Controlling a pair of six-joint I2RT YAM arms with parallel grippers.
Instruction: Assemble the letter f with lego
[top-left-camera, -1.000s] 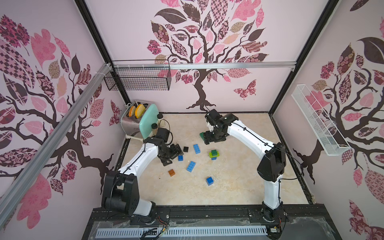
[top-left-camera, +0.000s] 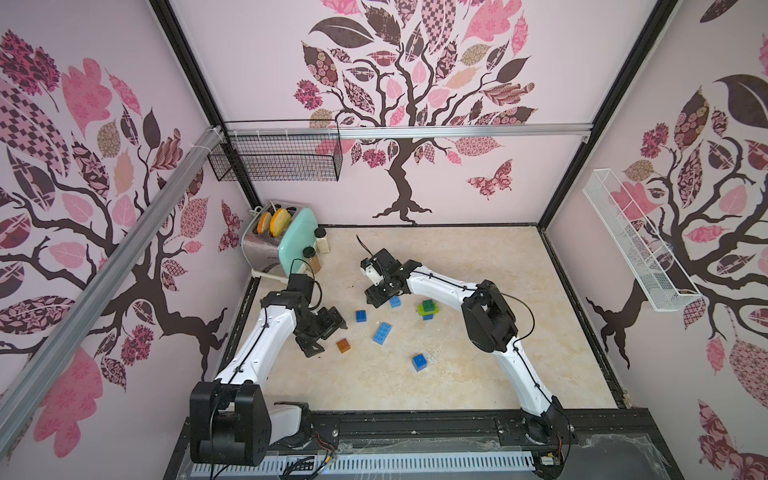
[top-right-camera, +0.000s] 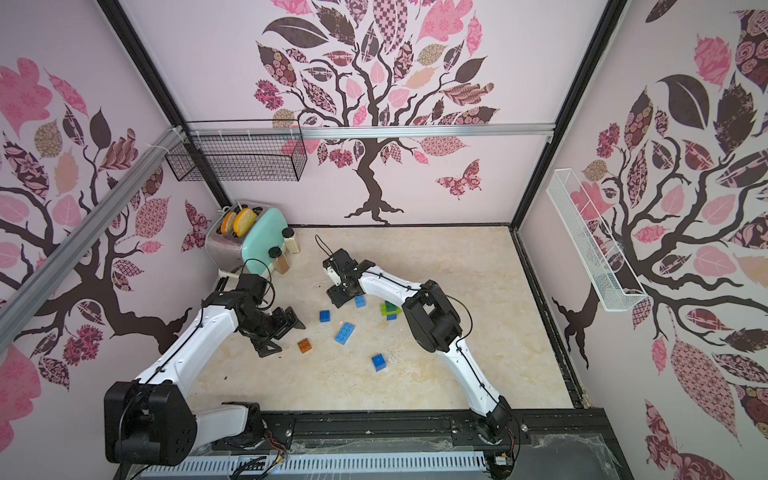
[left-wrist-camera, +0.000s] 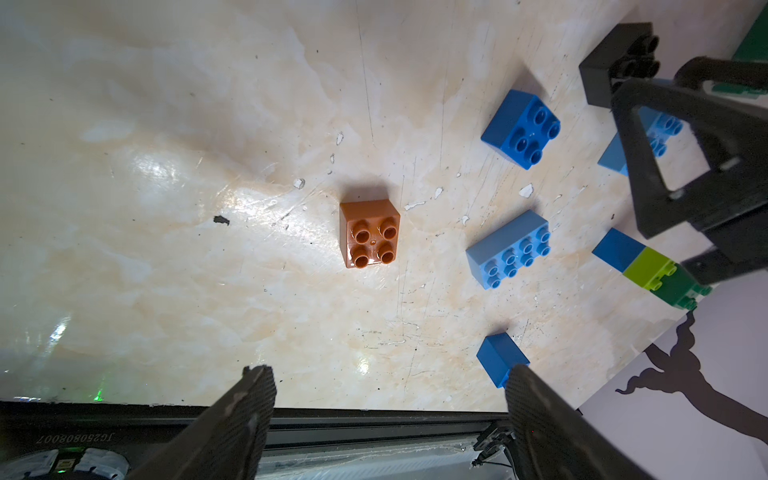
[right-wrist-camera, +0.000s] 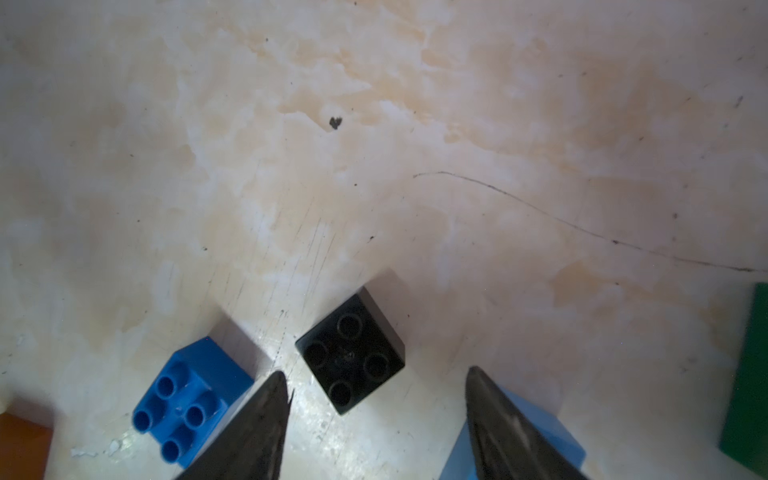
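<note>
In the right wrist view, my right gripper stands open over a black brick (right-wrist-camera: 349, 352), which shows between its fingertips with room on either side. My left gripper is open too, empty, left of an orange-brown brick (top-left-camera: 343, 345) in the top left view. A stack of blue, lime and green bricks (top-left-camera: 428, 309) stands right of centre. Loose on the table lie a small blue brick (top-left-camera: 361, 316), a longer light blue one (top-left-camera: 382, 333) and another blue one (top-left-camera: 420, 362). Under the right gripper, a light blue brick (top-left-camera: 395, 301) is partly covered.
A toaster (top-left-camera: 292, 236) and two bottles (top-left-camera: 321, 240) fill the back left corner. Part of a green brick (right-wrist-camera: 748, 384) shows at the right wrist view's edge. The table's right side is bare.
The right gripper has come left and nearer the front, now covering the black brick in the top left view. My left gripper has drawn back left and frontward, away from the small blue brick.
</note>
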